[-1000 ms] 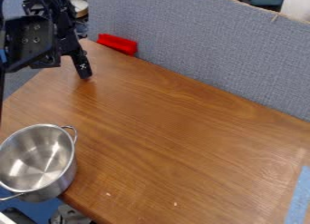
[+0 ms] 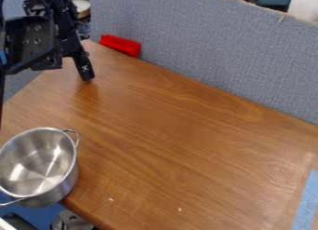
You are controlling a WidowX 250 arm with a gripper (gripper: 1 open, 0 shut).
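The black arm comes in from the upper left, its gripper (image 2: 82, 70) low over the wooden table (image 2: 187, 141) near its left edge. Whether anything is between the fingers is hard to tell at this size. A red block (image 2: 121, 45) lies at the back, against the grey wall, to the right of and behind the gripper. A steel pot (image 2: 37, 169) with two handles stands at the front left.
A grey padded wall (image 2: 211, 52) runs along the back of the table. A blue strip (image 2: 307, 198) lies at the right edge. The middle and right of the table are clear.
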